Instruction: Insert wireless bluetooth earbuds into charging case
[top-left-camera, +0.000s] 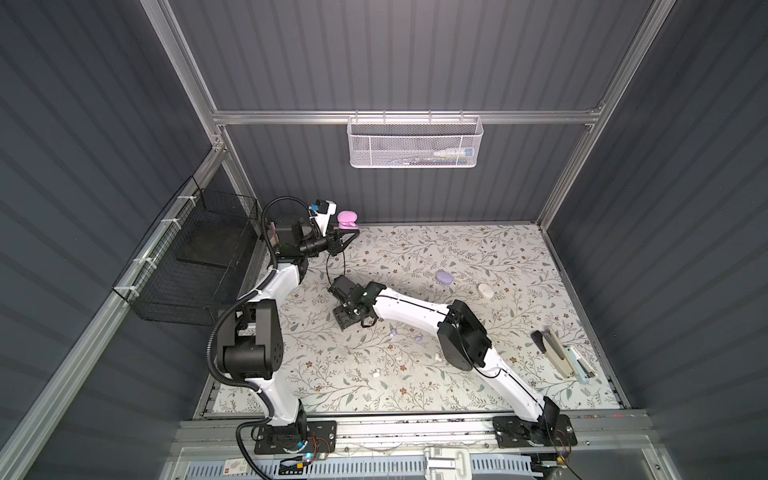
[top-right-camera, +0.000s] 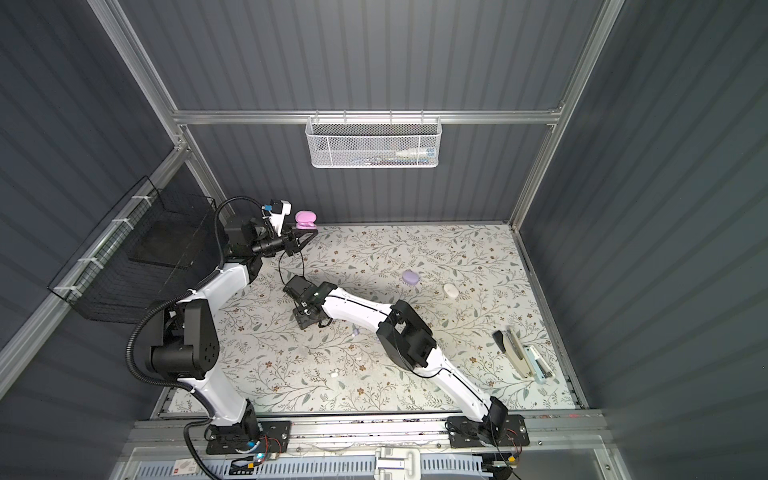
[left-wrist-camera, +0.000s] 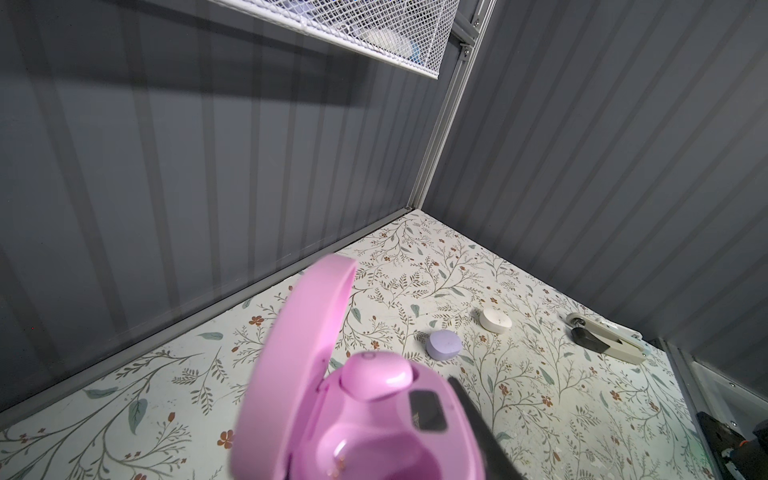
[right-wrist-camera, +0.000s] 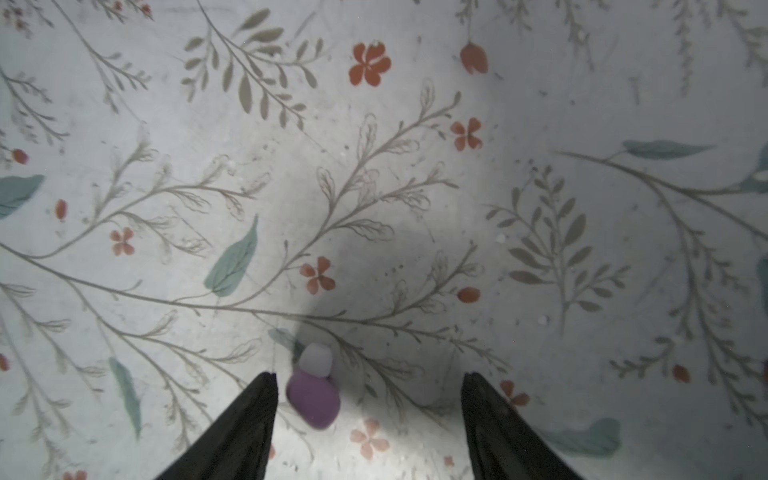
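My left gripper (top-left-camera: 353, 239) is shut on the pink charging case (top-left-camera: 346, 218), held up at the table's back left. In the left wrist view the lid of the case (left-wrist-camera: 416, 444) stands open. A rounded pink piece (left-wrist-camera: 376, 376) fills its far socket, while the near one looks hollow. Low over the left part of the table, my right gripper stands open, fingers (right-wrist-camera: 248, 420) apart. Between and beyond its fingertips, nearer the left one, a small pink-purple earbud (right-wrist-camera: 313, 397) with a pale tip lies on the table. The right arm hides this earbud in the top views.
A purple case (top-left-camera: 444, 277) and a white case (top-left-camera: 485, 290) lie at the back middle. Loose purple earbuds (top-left-camera: 418, 338) and white earbuds (top-left-camera: 376, 373) are scattered in front. A stapler-like tool (top-left-camera: 557, 357) rests at the right edge.
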